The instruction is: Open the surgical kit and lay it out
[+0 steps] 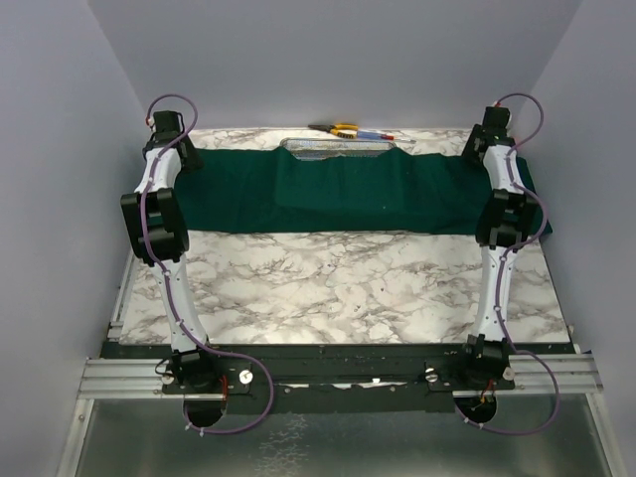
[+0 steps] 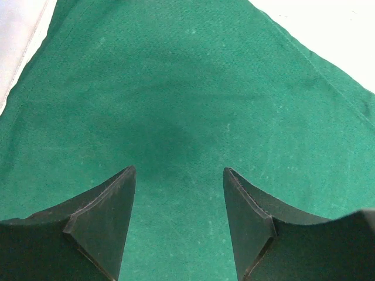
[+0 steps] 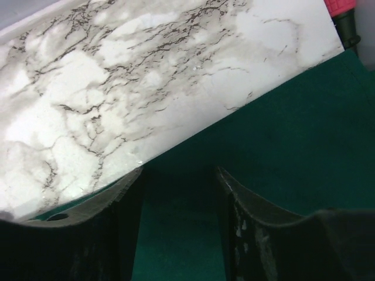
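Note:
A green cloth [image 1: 348, 199] lies spread in a long band across the back of the marble table, draped over part of a metal tray [image 1: 338, 147]. My left gripper is over the cloth's left end, open, with only cloth below its fingertips. My right gripper is over the cloth's right end near its far edge, open, with marble just beyond. Scissors with yellow handles [image 1: 343, 127] and other slim tools lie behind the tray at the back centre.
The front half of the marble table [image 1: 338, 288] is clear. Grey walls stand close on the left, right and back. A red and dark object [image 3: 345, 17] shows at the table's edge in the right wrist view.

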